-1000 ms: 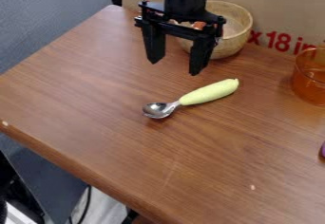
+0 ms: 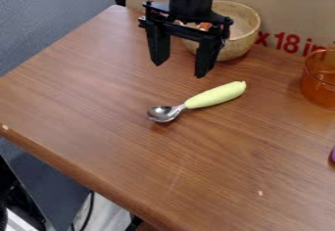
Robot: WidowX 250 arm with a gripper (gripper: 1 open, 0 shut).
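Observation:
The black gripper [image 2: 182,55] hangs open over the back middle of the wooden table [image 2: 118,147], its two fingers apart with nothing visible between them. Below it and a little toward the front, a spoon [image 2: 210,97] with a pale yellow-green handle lies on the table, its metal bowl pointing left. Behind the gripper stands a wicker bowl [image 2: 242,34] with something orange in it, partly hidden by the gripper.
An orange translucent cup [image 2: 318,83] stands at the right edge, with a small purple object [image 2: 331,155] below it, cut off by the frame. A cardboard sheet [image 2: 295,10] backs the table. The left half of the tabletop is clear.

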